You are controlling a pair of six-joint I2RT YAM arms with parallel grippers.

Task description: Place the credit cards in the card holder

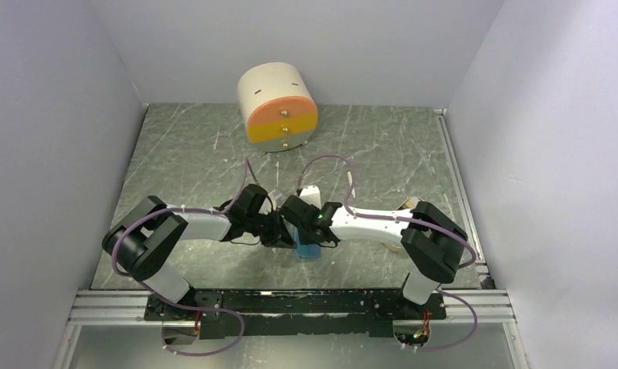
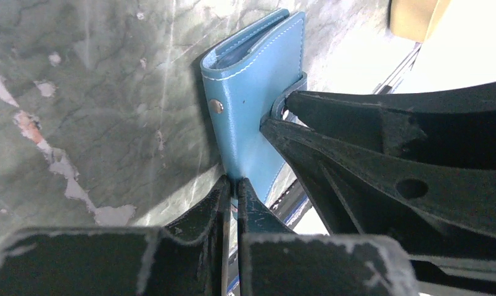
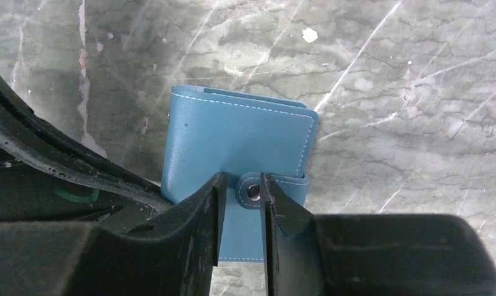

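The card holder is a blue folded wallet (image 2: 258, 80) with white stitching, closed by a strap with a metal snap (image 3: 253, 192). At its folded side, my left gripper is shut on the edge; one of its black fingers (image 3: 110, 172) reaches that edge in the right wrist view. Over the strap, my right gripper stands slightly open, a finger on either side of the snap; whether it touches the strap I cannot tell. From above, only the holder's lower part (image 1: 310, 252) shows between the arms. No credit card is clearly visible.
A rounded cabinet with coloured drawers (image 1: 283, 115) stands at the back. To the right, partly behind the right arm, lies a round tan container (image 1: 407, 204). A thin white strip (image 1: 351, 184) rests on the marbled table (image 1: 191, 146). The two grippers are close together.
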